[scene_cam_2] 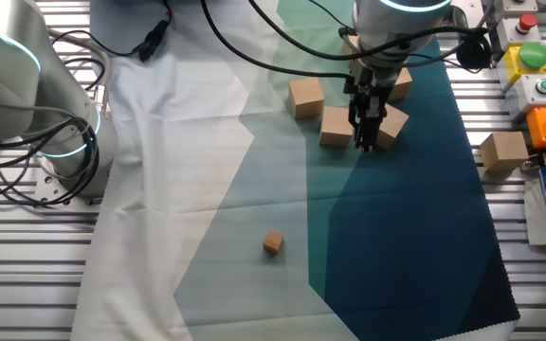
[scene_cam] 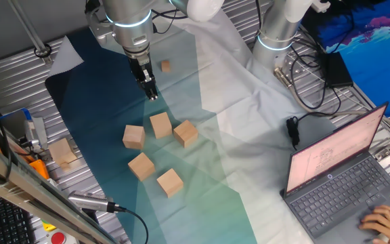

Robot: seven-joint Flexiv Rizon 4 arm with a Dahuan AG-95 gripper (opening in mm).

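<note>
Several larger wooden cubes lie loosely grouped on the patterned cloth; among them in exterior view 1 are a left cube [scene_cam: 134, 137], an upper cube [scene_cam: 160, 125], a right cube [scene_cam: 185, 134] and a front cube [scene_cam: 170, 183]. A much smaller wooden cube [scene_cam: 166, 66] [scene_cam_2: 273, 242] sits alone, away from the group. My black gripper [scene_cam: 152, 97] [scene_cam_2: 363, 145] points down between the small cube and the group in exterior view 1. Its fingers look close together, but how far apart they stand is unclear. In exterior view 2 the gripper and arm partly cover the group.
Off the cloth, another wooden block [scene_cam: 63, 153] [scene_cam_2: 504, 152] rests on the metal slats. A laptop [scene_cam: 337, 179] with a person's hand [scene_cam: 384, 222] on it occupies the right in exterior view 1. The base of my own arm [scene_cam: 276, 34] stands beside the cloth. Cloth around the small cube is clear.
</note>
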